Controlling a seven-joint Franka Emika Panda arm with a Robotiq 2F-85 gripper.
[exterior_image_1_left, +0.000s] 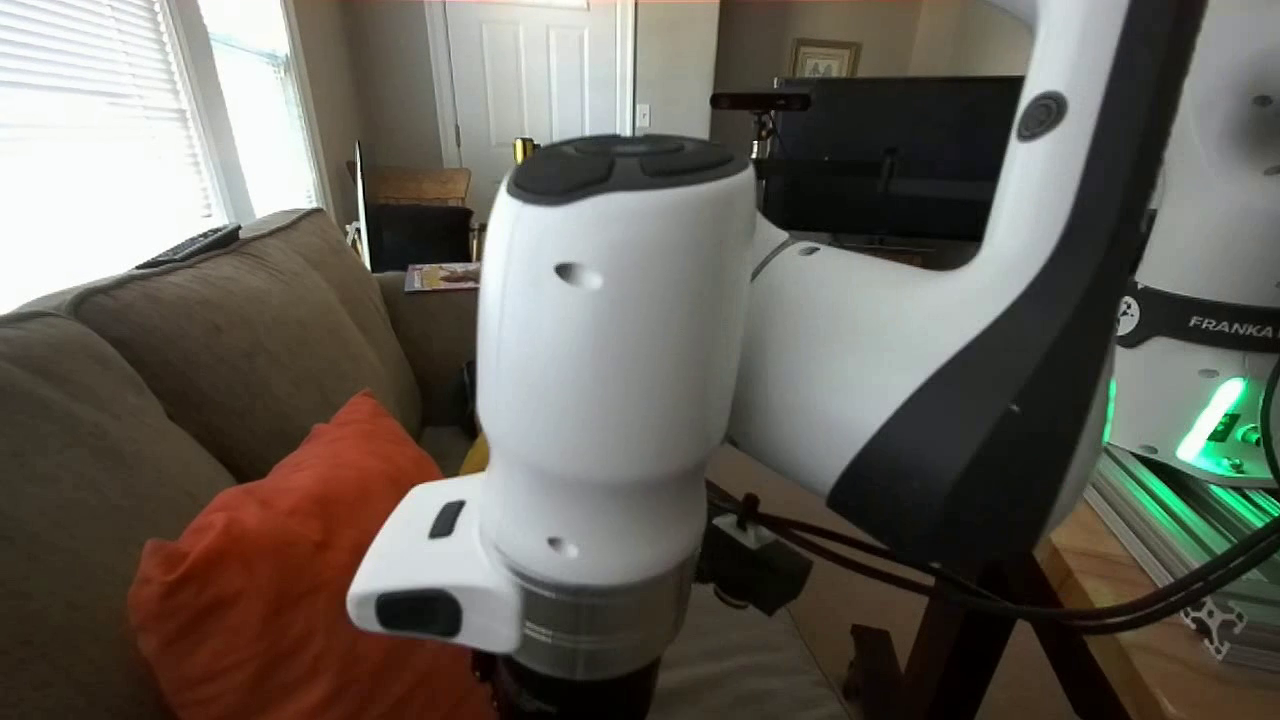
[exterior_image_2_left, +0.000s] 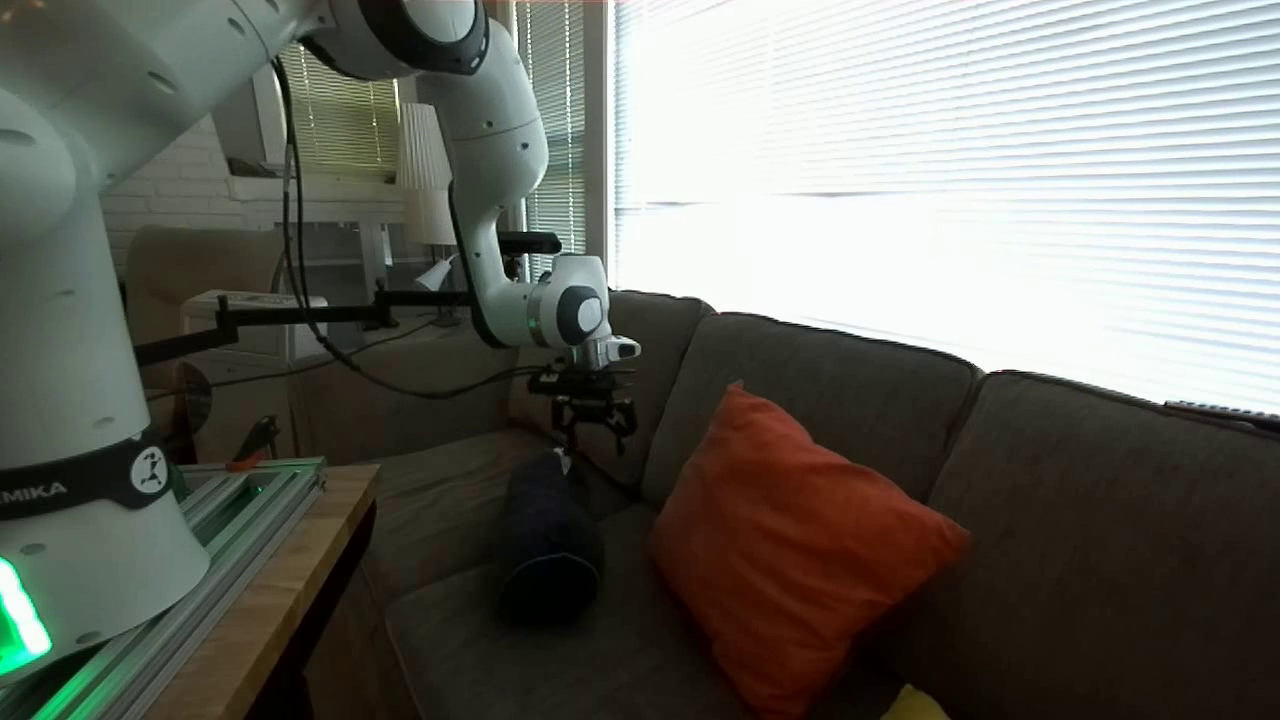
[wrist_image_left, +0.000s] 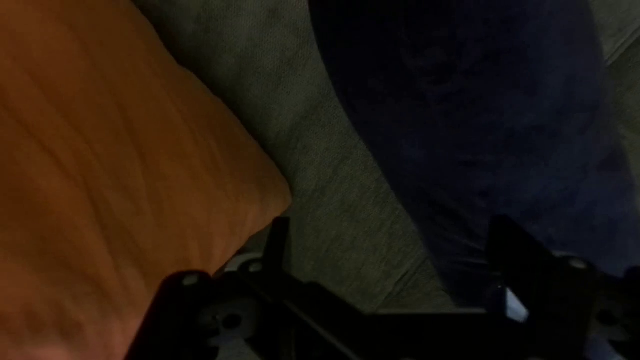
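A dark navy bolster pillow (exterior_image_2_left: 551, 540) lies on the sofa seat; in the wrist view the same navy pillow (wrist_image_left: 480, 132) fills the upper right. An orange pillow (exterior_image_2_left: 792, 540) leans against the sofa back beside it, and its corner (wrist_image_left: 258, 192) reaches toward the middle of the wrist view. My gripper (exterior_image_2_left: 595, 438) hangs over the far end of the bolster, pointing down. In the wrist view the gripper is open, its fingers wide apart with sofa fabric and the edge of the navy bolster seen between them. Exterior view 1 cuts off the fingers below its lower edge.
The grey-brown sofa back (exterior_image_2_left: 828, 360) runs along the window. Part of a yellow pillow (exterior_image_2_left: 915, 704) shows at the bottom edge. The robot base stands on a wooden table (exterior_image_2_left: 300, 564), and a loose cable (exterior_image_2_left: 396, 386) hangs along the arm.
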